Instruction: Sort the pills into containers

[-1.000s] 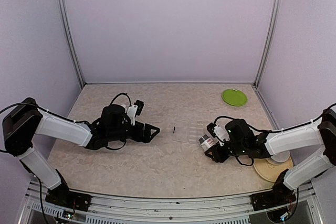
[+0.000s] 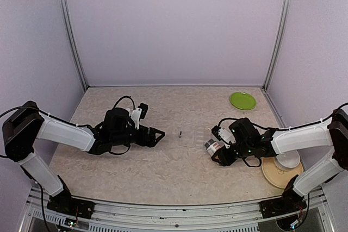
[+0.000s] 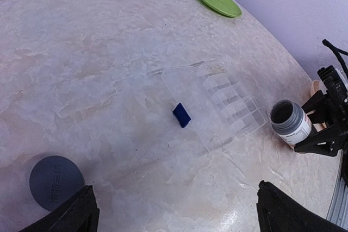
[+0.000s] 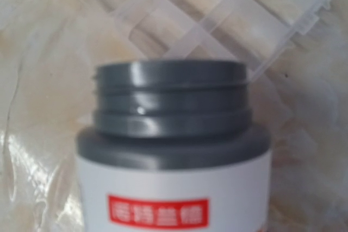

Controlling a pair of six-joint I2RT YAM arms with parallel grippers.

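Note:
A white pill bottle [image 3: 293, 123] with a grey neck, its cap off, is tilted with its mouth toward the clear pill box [image 3: 225, 104]. My right gripper [image 2: 216, 155] is shut on the bottle; in the right wrist view the bottle [image 4: 174, 188] fills the lower middle and hides the fingers. The box lies with its lid spread flat, and its compartments look empty. Just beyond the bottle's neck, part of the box [image 4: 206, 9] shows in the right wrist view. My left gripper stands open with nothing between its fingers. Below it to the left lies a dark round cap [image 3: 56, 182].
A small dark blue piece [image 3: 181, 115] rests on the lid side of the box. At the back right lies a green plate [image 2: 242, 100]. A white bowl [image 2: 287, 160] on a tan round plate [image 2: 277, 176] stands by the right arm. The table's middle front is clear.
The right gripper and the bottle have shifted very slightly left and away from the front edge. My left arm has stayed still.

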